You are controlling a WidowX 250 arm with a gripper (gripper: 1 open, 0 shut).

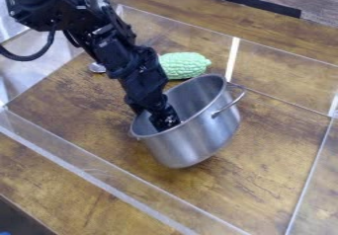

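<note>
A steel pot (199,140) with a wire handle stands tilted at the centre of the wooden floor. My black gripper (161,117) reaches down from the upper left into the pot, its fingertips at or inside the left part of the rim; whether they are closed on it is hidden. Behind the pot lies a pale green corn-like object (185,64).
A small metal object (97,68) lies to the left behind the arm. The wooden floor (278,111), edged with clear plastic walls, is clear on the right and in front. A dark wall edge runs along the back.
</note>
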